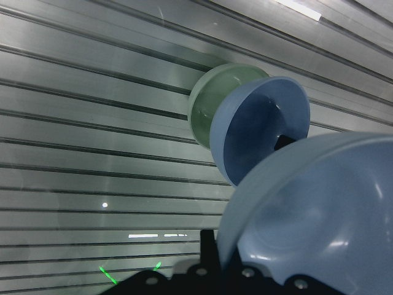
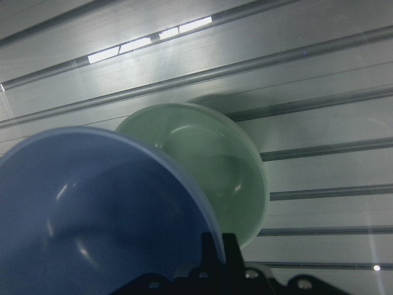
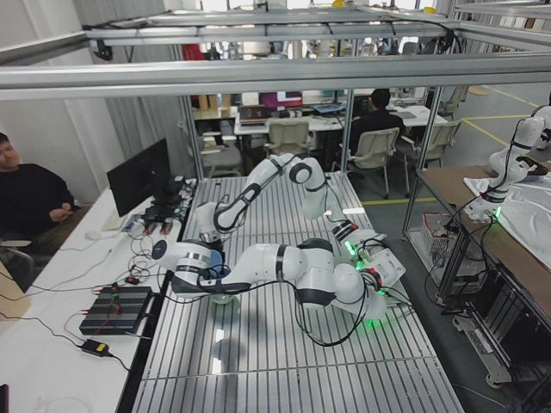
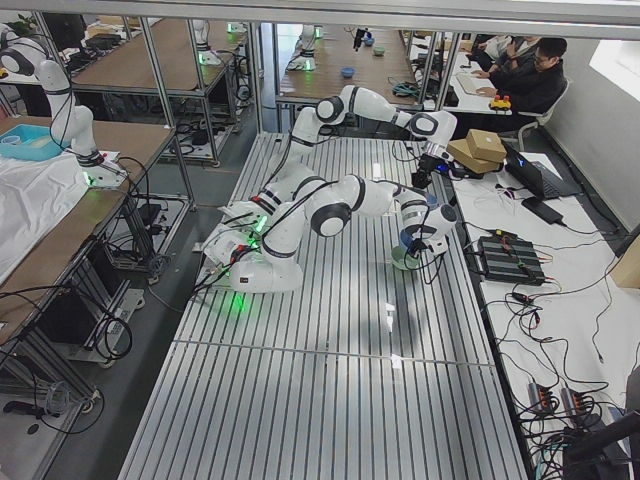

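Note:
A green bowl (image 4: 404, 258) sits on the slatted table, partly hidden under blue bowls in both wrist views. In the left wrist view my left gripper has the rim of a large blue bowl (image 1: 313, 215) between its fingers; beyond it, a second blue bowl (image 1: 258, 126) hangs tilted over the green one (image 1: 206, 107). In the right wrist view my right gripper has a blue bowl's rim (image 2: 104, 203) between its fingers, with the green bowl (image 2: 202, 160) below and beside it.
The slatted table (image 4: 320, 410) is clear at the front. A side desk (image 3: 60, 379) with monitor, black boxes and cables runs along one edge. Both arms' links cross the middle of the table.

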